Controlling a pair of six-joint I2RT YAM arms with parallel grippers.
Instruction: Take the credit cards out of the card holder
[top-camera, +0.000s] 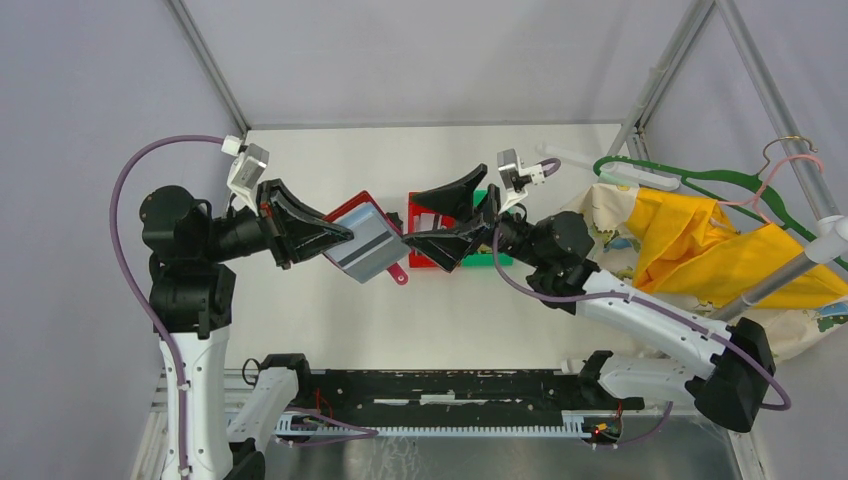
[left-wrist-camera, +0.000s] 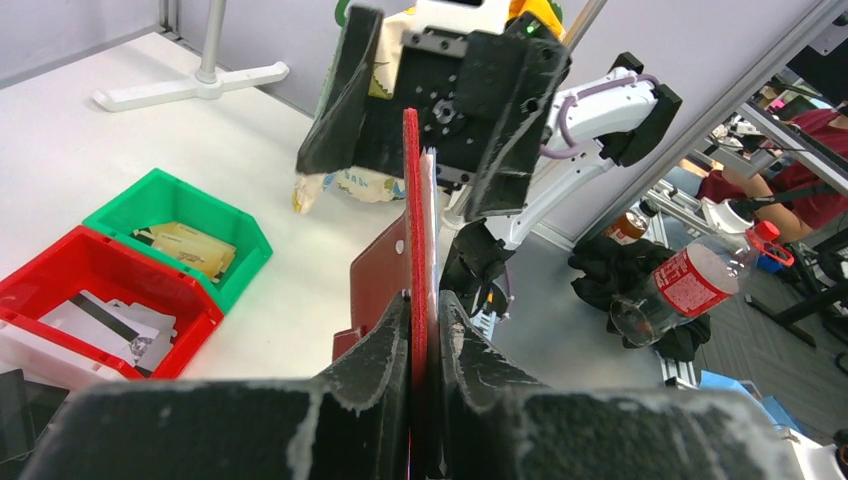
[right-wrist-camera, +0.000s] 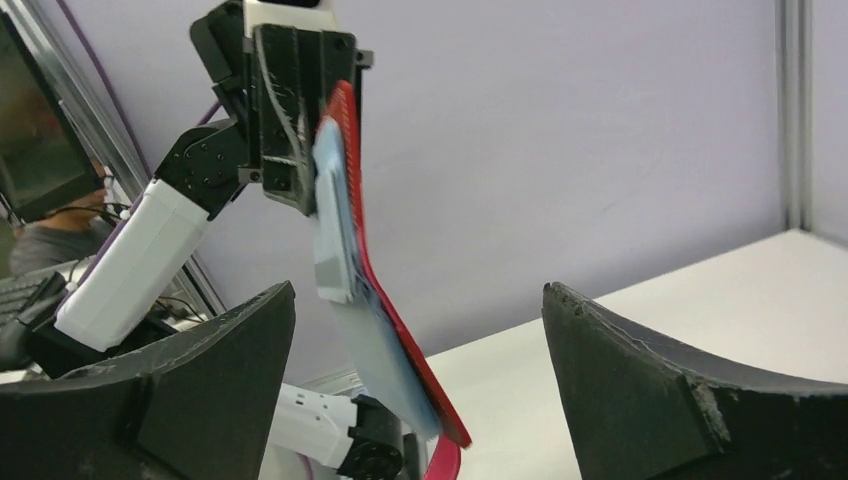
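Held above the table is the red card holder (top-camera: 364, 203), a flat open case with a pale blue-grey, dark-striped face (top-camera: 370, 248). My left gripper (top-camera: 345, 236) is shut on its left side. Seen edge-on in the left wrist view, the card holder (left-wrist-camera: 411, 200) stands upright between the left fingers. My right gripper (top-camera: 411, 218) is open just right of the holder, nothing between its fingers. In the right wrist view the card holder (right-wrist-camera: 375, 335) shows beyond and between the wide-spread fingers. How many cards sit inside cannot be told.
Behind the right gripper stand a red bin (left-wrist-camera: 195, 300) with white and dark-striped cards (left-wrist-camera: 105, 330), and a green bin (left-wrist-camera: 250, 240) with yellowish pieces (left-wrist-camera: 192, 245). Clothes (top-camera: 690, 245) and hangers hang at the right. The front table area is clear.
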